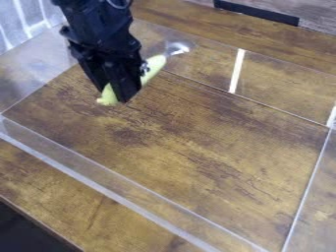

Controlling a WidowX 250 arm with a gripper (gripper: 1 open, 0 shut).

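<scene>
The black gripper (126,83) hangs over the upper left of the wooden board, shut on a pale yellow-green utensil (152,67) with a silvery end toward the upper right. The utensil slants from lower left to upper right, partly hidden behind the fingers. Whether it touches the board is hard to tell.
A clear-walled enclosure (184,228) surrounds a bare wooden floor (197,148) with free room at the middle and right. A dark slatted strip (276,14) lies at the back, and a white railing stands at the top left.
</scene>
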